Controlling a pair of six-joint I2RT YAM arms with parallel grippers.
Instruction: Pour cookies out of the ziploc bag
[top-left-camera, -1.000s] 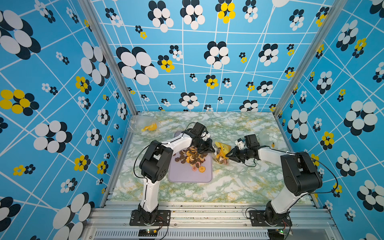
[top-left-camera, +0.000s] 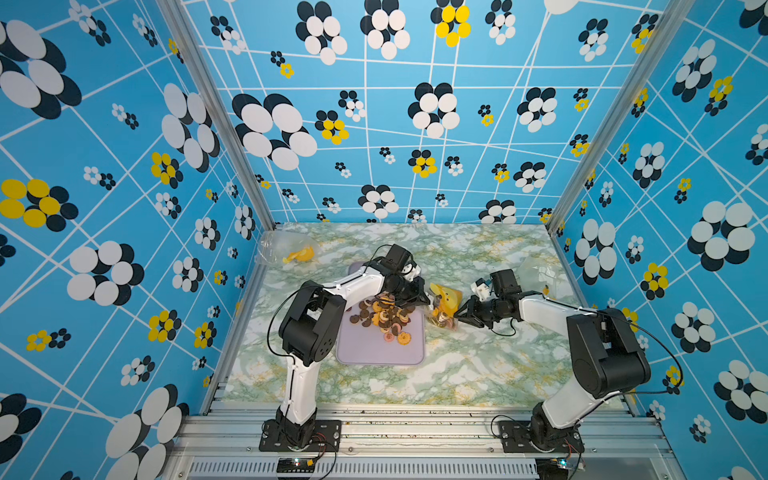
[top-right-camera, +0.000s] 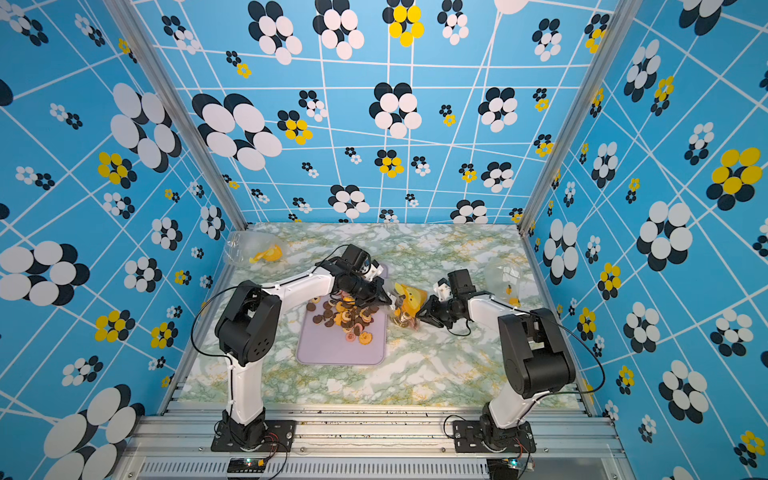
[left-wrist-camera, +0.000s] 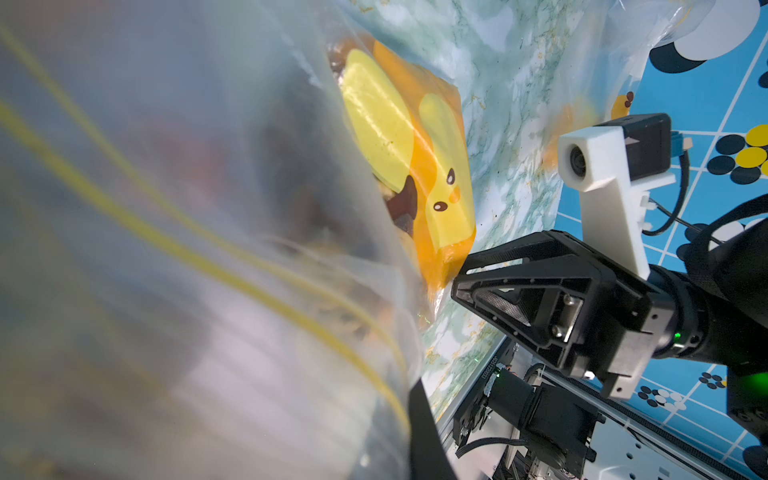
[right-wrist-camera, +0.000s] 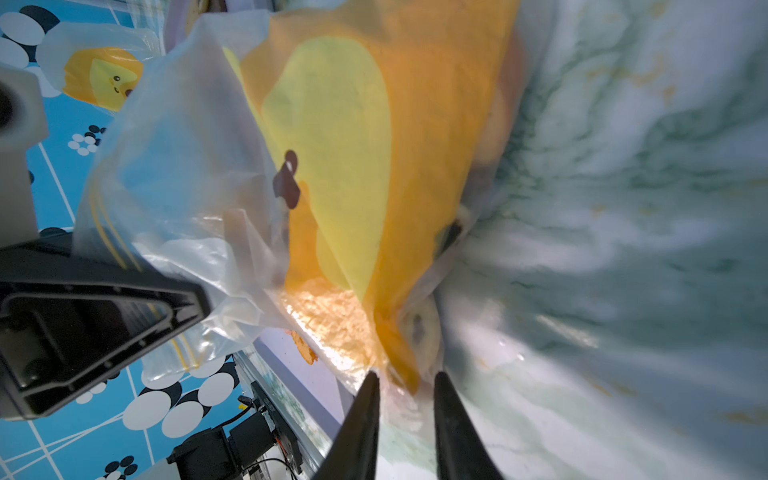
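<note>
A clear ziploc bag with an orange-and-yellow chick print (right-wrist-camera: 336, 160) stands between my grippers, at the right edge of the lilac tray (top-left-camera: 364, 352). Cookies show through its lower part. My left gripper (top-left-camera: 425, 302) is shut on the bag's zip end; the plastic with its yellow zip lines (left-wrist-camera: 200, 248) covers much of the left wrist view and hides those fingertips. In the right wrist view, the fingers of my right gripper are parted, with the bag's lower corner at the gap. Loose cookies (top-left-camera: 388, 316) lie piled on the tray.
Another chick-print bag (top-left-camera: 288, 248) lies at the back left. A further clear bag (top-left-camera: 540, 273) is at the back right, behind my right arm. The front of the marbled table (top-left-camera: 472, 376) is clear.
My right arm has shifted slightly rightward, its gripper staying close to the bag. The left arm, the bag and the cookie pile look unchanged.
</note>
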